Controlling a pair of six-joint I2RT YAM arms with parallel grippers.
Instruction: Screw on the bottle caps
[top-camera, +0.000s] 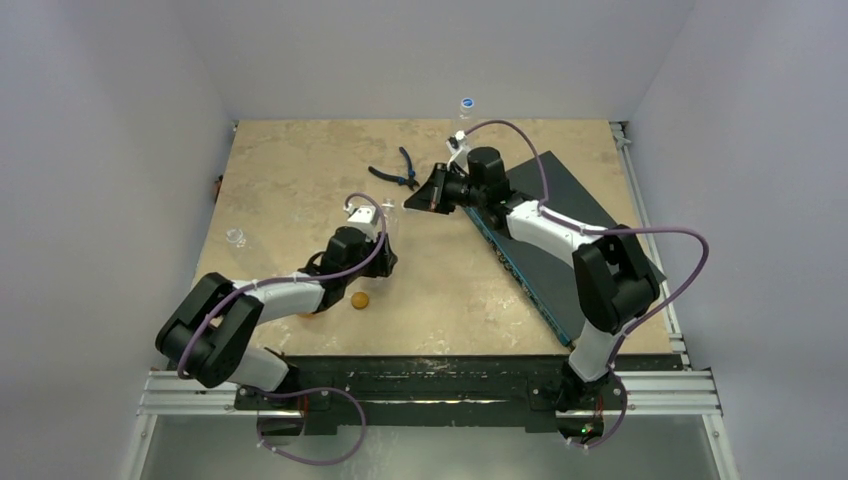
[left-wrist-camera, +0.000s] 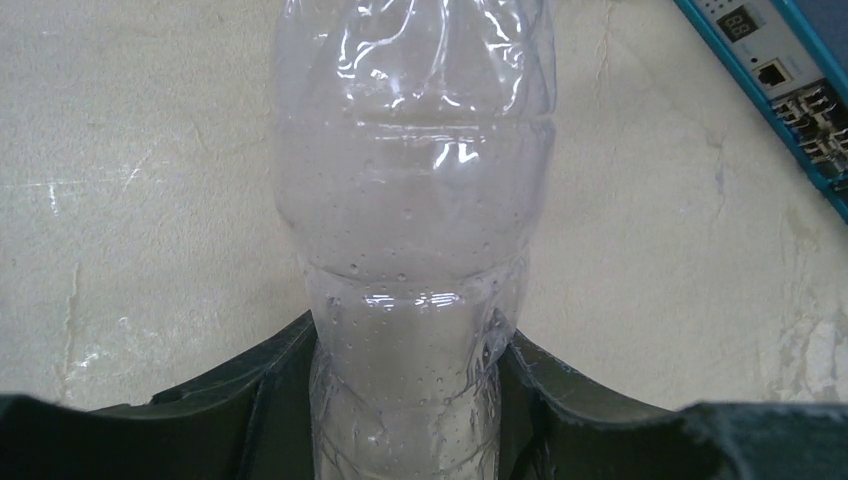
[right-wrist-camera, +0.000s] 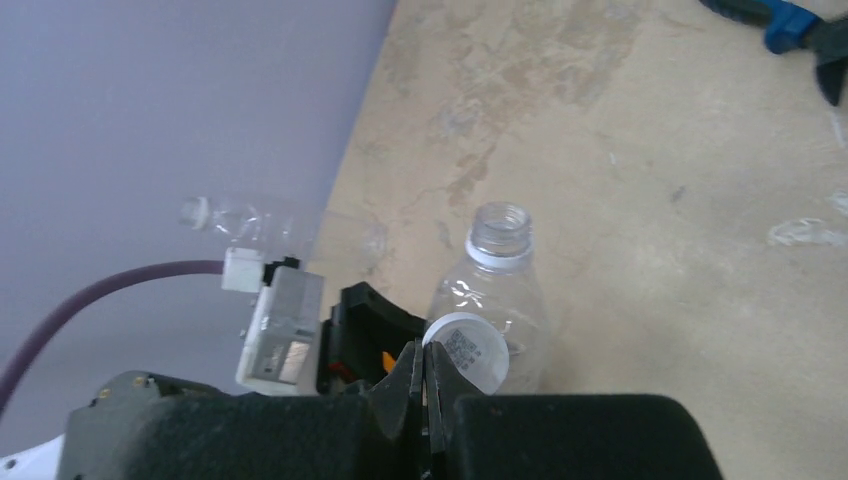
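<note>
An uncapped clear bottle (left-wrist-camera: 410, 230) is squeezed between the fingers of my left gripper. In the right wrist view its bare threaded neck (right-wrist-camera: 502, 232) points up. My right gripper is shut, its tips together at the rim of a white bottle cap (right-wrist-camera: 470, 352). The cap's inside, with a printed code, faces the right wrist camera. From this angle the cap overlaps the bottle's shoulder, and it appears apart from the neck. In the top view, the right gripper stands just right of the bottle and the left gripper.
A blue-capped bottle (top-camera: 467, 105) stands at the back, another clear bottle (top-camera: 235, 238) at the left. Pliers (top-camera: 397, 172) lie behind the right gripper. A dark box (top-camera: 620, 290) fills the right side. An orange-brown disc (top-camera: 359, 300) lies in front.
</note>
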